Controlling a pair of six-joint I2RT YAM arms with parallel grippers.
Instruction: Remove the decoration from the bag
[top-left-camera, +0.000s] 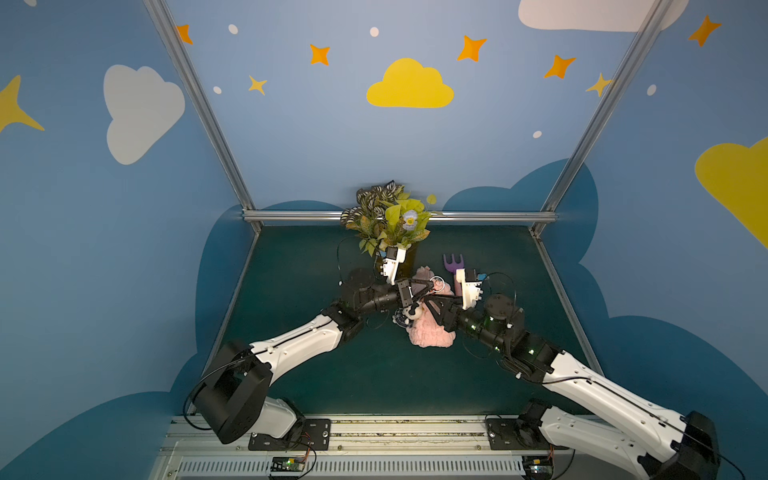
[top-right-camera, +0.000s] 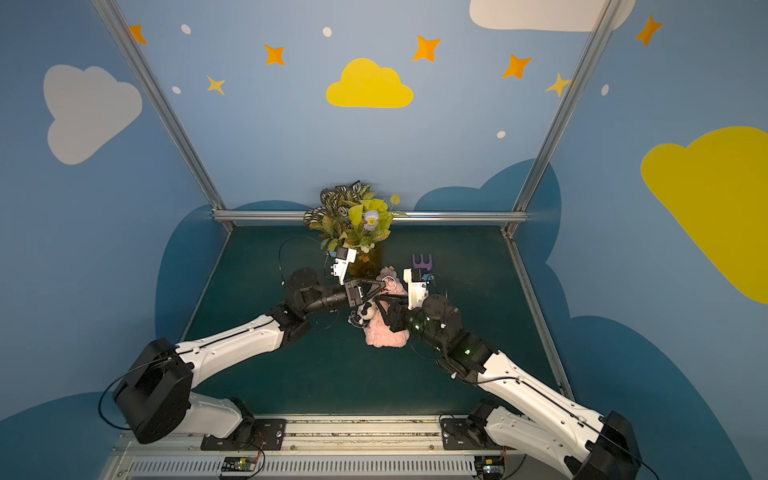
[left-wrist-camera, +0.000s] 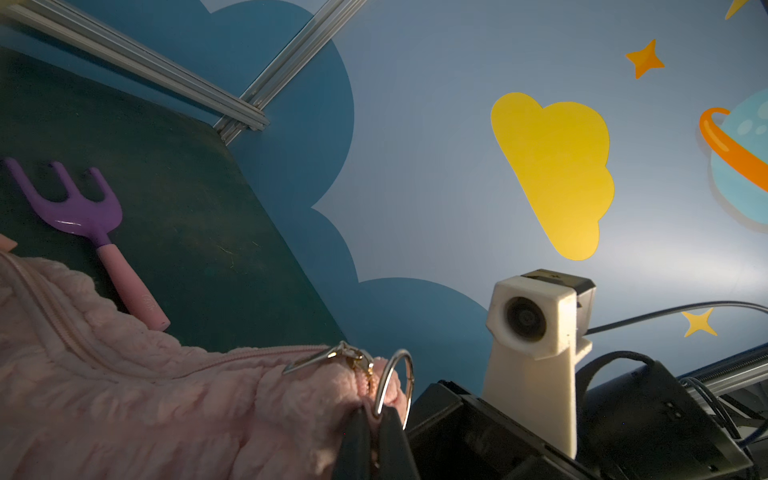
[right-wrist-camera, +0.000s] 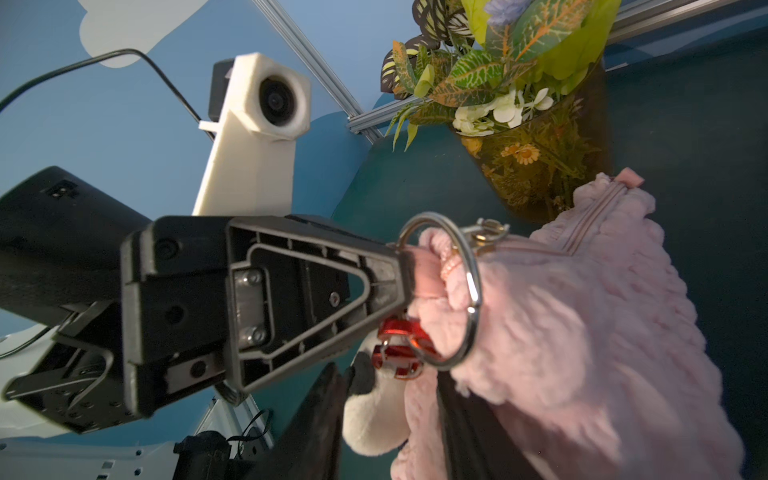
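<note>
A pink fluffy bag (right-wrist-camera: 576, 360) lies on the dark green table, its zip facing up. My left gripper is shut on a large silver ring at the bag's end; the ring (right-wrist-camera: 473, 280) stands upright beside its fingertips in the right wrist view. Just below hangs the decoration, a white plush figure (right-wrist-camera: 376, 420) with a red metallic clasp (right-wrist-camera: 392, 361). My right gripper is part open below the ring, fingers apart, with the plush and clasp behind the gap. Whether it touches them, I cannot tell.
Behind the bag stands an amber pot (right-wrist-camera: 528, 168) of artificial plants (top-left-camera: 392, 216). A purple toy fork (left-wrist-camera: 84, 212) with a pink handle lies beyond the bag. Both arms meet closely over the bag. The table's front and both sides are clear.
</note>
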